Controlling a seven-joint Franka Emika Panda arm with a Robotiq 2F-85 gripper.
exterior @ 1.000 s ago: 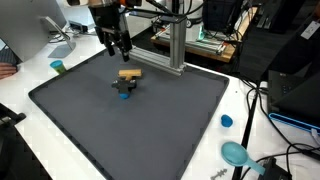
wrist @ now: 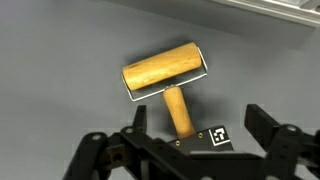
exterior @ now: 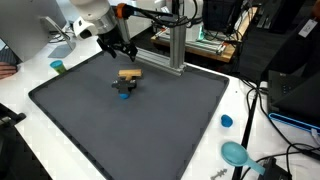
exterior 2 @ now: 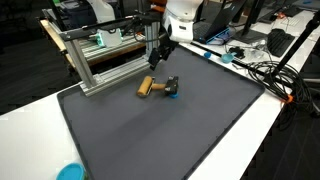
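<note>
A small roller tool lies on the dark grey board. Its wooden roller (wrist: 162, 67) sits in a wire frame, and a wooden handle (wrist: 179, 112) runs from it to a black block (wrist: 204, 139) with a printed marker. In exterior view 1, the roller (exterior: 130, 73) lies behind the block (exterior: 122, 85). My gripper is open above the tool, its black fingers (wrist: 138, 118) on either side of the handle in the wrist view, nothing held. From exterior view 2, the gripper (exterior 2: 164, 56) hangs beyond the roller (exterior 2: 146, 86), clear of it.
A small blue piece (exterior 2: 174, 95) shows at the block's base. The metal rail (exterior: 160, 62) stands along the board's edge close behind the tool. Most of the board (exterior: 130, 130) is bare. A blue lid (exterior: 226, 121) and a teal cup (exterior: 238, 155) lie off the board.
The arm has come slightly forward and lower towards the tool, and its fingers show more plainly now. The tool has stayed in place.
</note>
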